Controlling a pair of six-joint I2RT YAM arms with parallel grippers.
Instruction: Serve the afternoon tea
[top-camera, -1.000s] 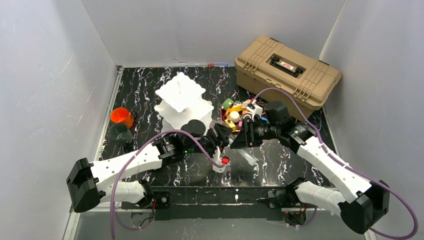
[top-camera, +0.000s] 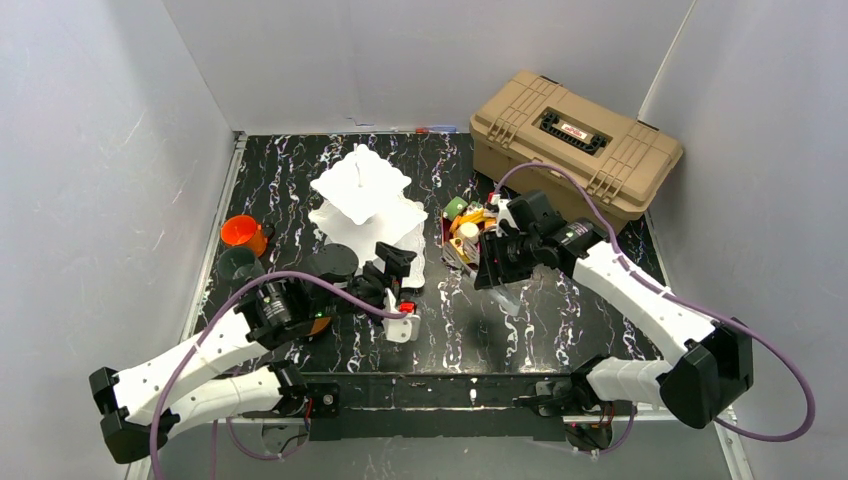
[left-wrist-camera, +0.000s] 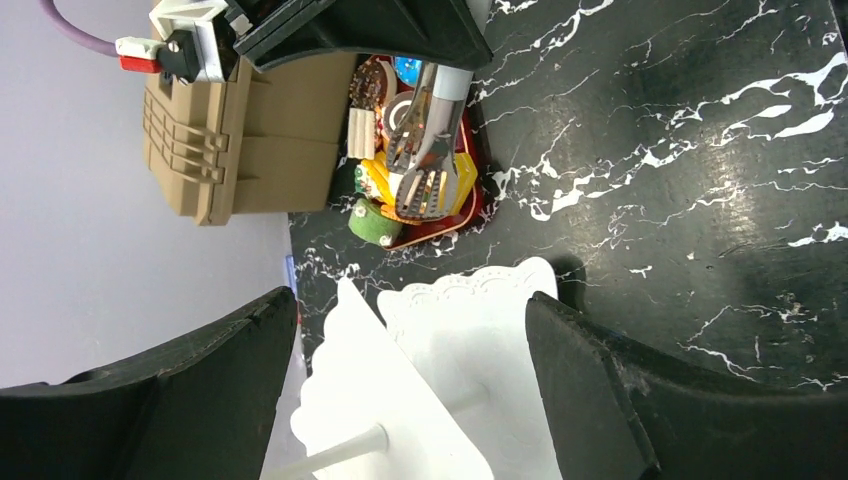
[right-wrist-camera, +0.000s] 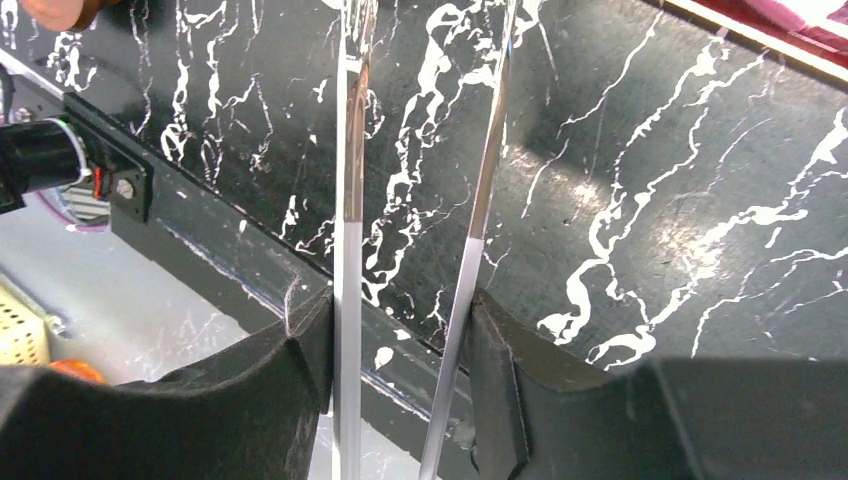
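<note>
My right gripper (top-camera: 490, 262) is shut on metal serving tongs, whose pale handles run between its fingers in the right wrist view (right-wrist-camera: 400, 325); their slotted heads hang over the pastry tray. The tray holds several pastries and fruit pieces. A white tiered stand (top-camera: 355, 185) stands left of the tray. My left gripper is open with nothing between its fingers, above the front right of the stand.
An orange cup (top-camera: 241, 232) and a dark cup (top-camera: 238, 266) stand at the left. A large tan case (top-camera: 575, 135) fills the back right. The front middle of the table is mostly clear.
My left gripper has moved left, away from the tongs and toward the stand. My right gripper, with the tongs, has shifted slightly up in the top view.
</note>
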